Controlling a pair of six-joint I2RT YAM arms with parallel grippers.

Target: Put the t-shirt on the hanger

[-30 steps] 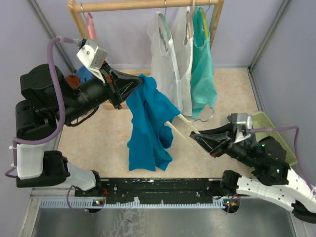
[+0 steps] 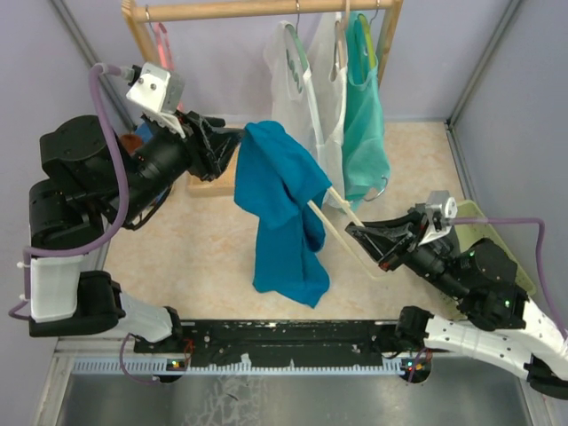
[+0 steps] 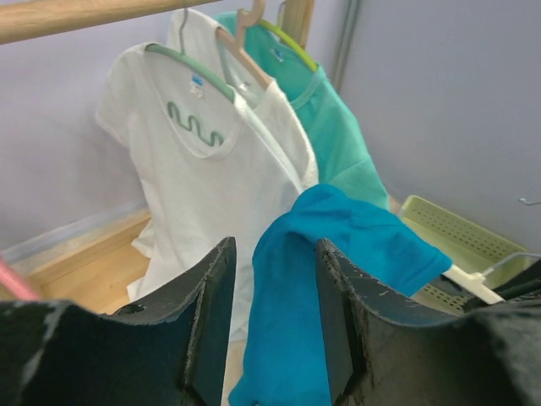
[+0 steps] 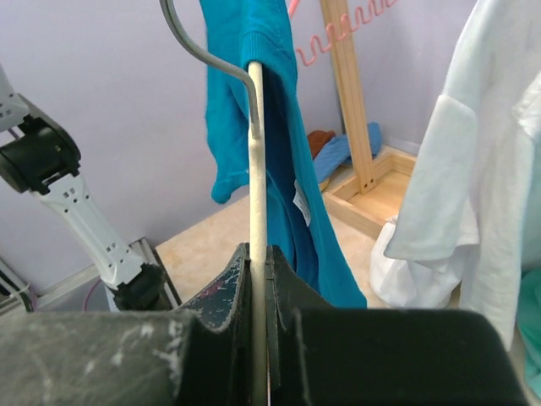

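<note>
The blue t-shirt (image 2: 282, 195) hangs draped over the far end of a light wooden hanger (image 2: 344, 238). My right gripper (image 2: 355, 232) is shut on that hanger's bar; in the right wrist view the hanger (image 4: 258, 194) runs up from between the fingers into the shirt (image 4: 275, 101). My left gripper (image 2: 229, 142) is at the shirt's upper left corner, its fingers parted. Between the left fingers in the left wrist view, the shirt (image 3: 292, 313) appears beyond the tips, not pinched. How far the hanger reaches inside is hidden by cloth.
Behind stands a wooden rack (image 2: 257, 11) with a white shirt (image 2: 293, 98) and a teal shirt (image 2: 362, 133) on hangers, close to the blue one. A pale green basket (image 2: 484, 231) sits at the right. Bare table lies left of the shirt.
The left gripper's fingers have spread and come off the shirt's corner, drawing back slightly left. The shirt has swung a little to the right. The right gripper keeps its hold on the hanger.
</note>
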